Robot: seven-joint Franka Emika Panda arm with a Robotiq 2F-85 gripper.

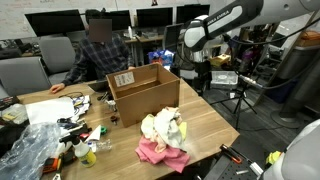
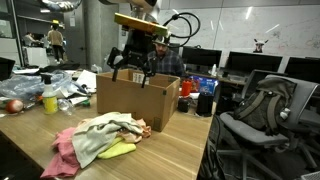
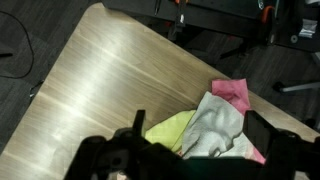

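Note:
My gripper (image 2: 130, 76) hangs in the air above the table, its black fingers spread wide and nothing between them. In the wrist view the gripper has one finger at each side, with table and cloths far below. A pile of cloths lies on the table: a whitish cloth (image 1: 162, 128), a pink cloth (image 1: 163, 154) and a yellow-green cloth (image 3: 169, 131) partly under the whitish one. Behind the pile stands an open cardboard box (image 1: 146, 98); its inside is mostly hidden.
A yellow-capped bottle (image 2: 50, 98), a plastic bag (image 1: 35, 148) and several small items clutter the table's left side in exterior view 1. Bare wood (image 3: 120, 78) lies beside the cloths. Chairs and a person are behind the table.

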